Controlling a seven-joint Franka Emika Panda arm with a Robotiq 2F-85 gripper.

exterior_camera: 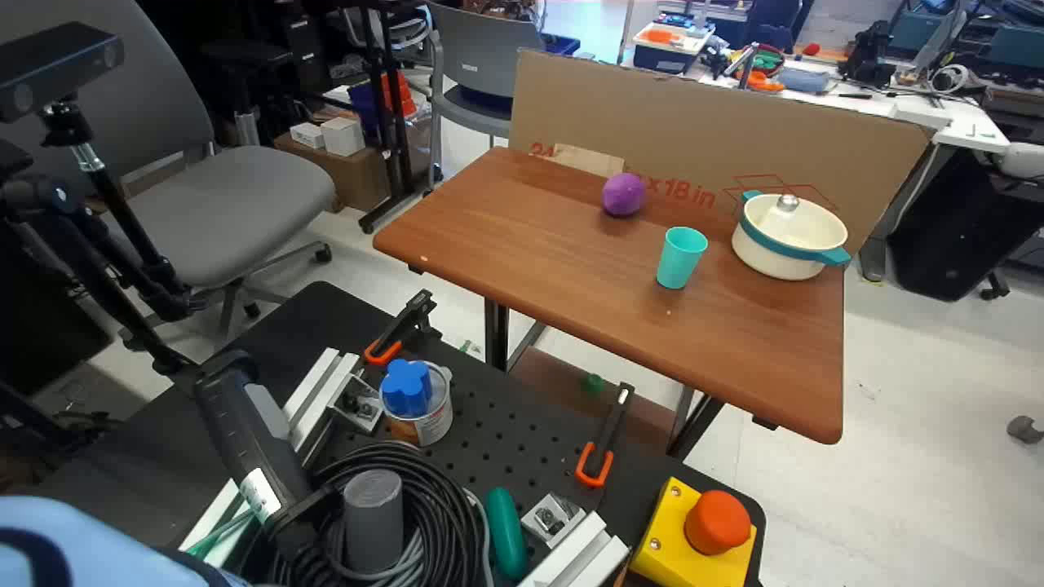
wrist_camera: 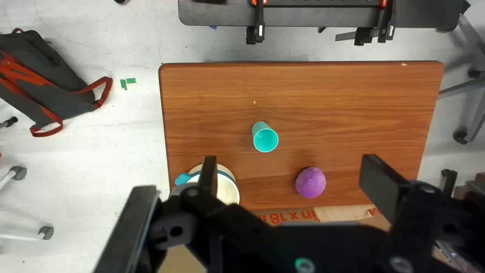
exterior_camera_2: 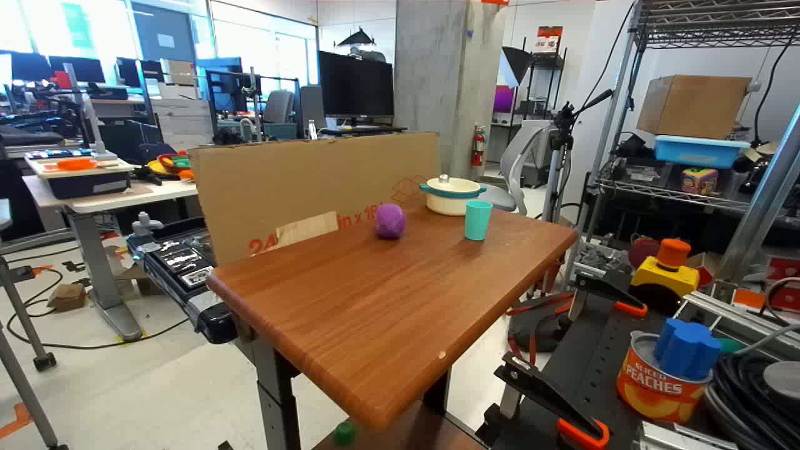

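A turquoise cup point(exterior_camera: 680, 258) stands upright on the brown table point(exterior_camera: 548, 249), its mouth facing up and its inside empty in the wrist view. A purple ball-like object point(exterior_camera_2: 390, 221) rests near the cardboard. The cream pot point(exterior_camera: 789, 235) with teal handles has its lid on, at one far corner of the table. High over the tabletop, my gripper is open, its two fingers wide apart and nothing held between them. One finger point(wrist_camera: 208, 175) covers part of the pot in that view. Neither exterior view shows the gripper's fingers.
An upright cardboard sheet point(exterior_camera: 705, 137) lines the table's far edge. Facing the opposite edge, across a gap, is a black bench point(exterior_camera: 489, 411) with clamps, a peach can point(exterior_camera_2: 664, 382) and a red-and-yellow button point(exterior_camera: 700, 533). Much of the tabletop is bare.
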